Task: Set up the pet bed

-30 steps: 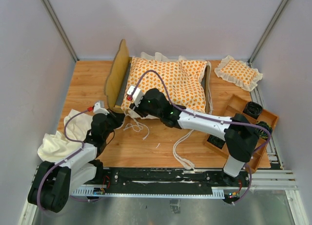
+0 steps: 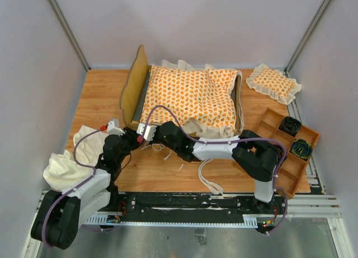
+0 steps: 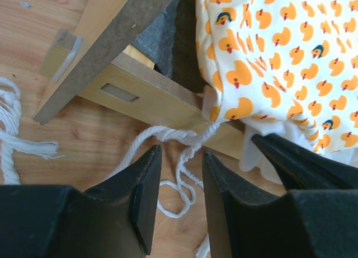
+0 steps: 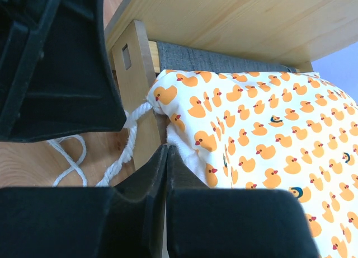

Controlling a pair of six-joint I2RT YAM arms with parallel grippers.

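The wooden bed frame (image 2: 134,84) holds a mattress with an orange duck-print cover (image 2: 190,95). At its front left corner a white cord (image 3: 134,151) runs from under the cover (image 4: 274,146), over the frame rail (image 3: 128,95), to the floor. My left gripper stands open above that cord, nothing between its fingers. My right gripper is shut at the cover's tucked edge; whether it pinches any cloth is hidden. In the top view both wrists meet at this corner, hiding their fingertips.
A small frilled pillow (image 2: 274,83) lies at the back right. A wooden tray (image 2: 291,171) with dark coils is at right. White cloth (image 2: 56,171) lies at left, and loose rope (image 2: 207,181) at the front.
My right arm has swung toward the front and lower left, off the cover's front part to the corner beside my left gripper. My left arm has moved only slightly.
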